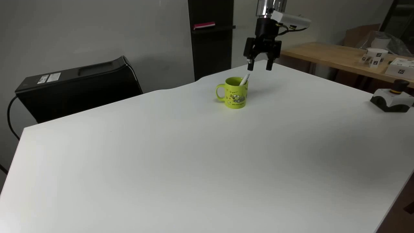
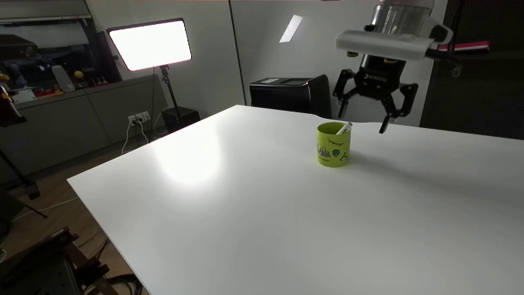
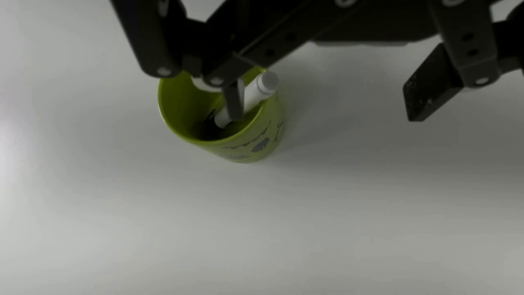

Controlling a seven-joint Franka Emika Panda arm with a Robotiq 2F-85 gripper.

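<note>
A lime-green mug (image 1: 235,99) with printed drawings stands upright on the white table, its handle to the left in the first exterior view. A white marker (image 3: 256,91) leans inside it, one end sticking out above the rim. My gripper (image 2: 361,123) is open, above the table and toward the right of the mug in the second exterior view, with nothing between its fingers. In the wrist view one fingertip (image 3: 234,102) covers part of the marker and mug, while the other finger (image 3: 432,84) hangs over bare table.
The white table (image 1: 186,163) is otherwise clear over a wide area. An emergency-stop box (image 1: 394,99) sits at its right edge. Beyond the left-hand edge stands a black bin-like case (image 1: 81,85), and a wooden side table (image 1: 330,56) is at the back right.
</note>
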